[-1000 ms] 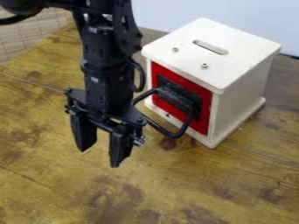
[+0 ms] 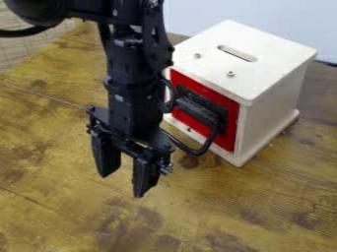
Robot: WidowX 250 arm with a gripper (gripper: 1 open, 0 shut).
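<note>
My black gripper (image 2: pixel 125 167) hangs pointed down over the wooden table, left of and in front of a white wooden box (image 2: pixel 263 118) with a slot and two screws on top. Its two fingers stand apart with nothing between them. The box's left face has a red panel (image 2: pixel 224 148) with a black U-shaped handle, partly hidden behind the arm.
The wooden table (image 2: pixel 79 217) is bare in front and on the left. A white surface stands behind the box, and a tiled area shows at the top left.
My gripper has shifted slightly to the right and the arm has moved a little with it. The box has not moved.
</note>
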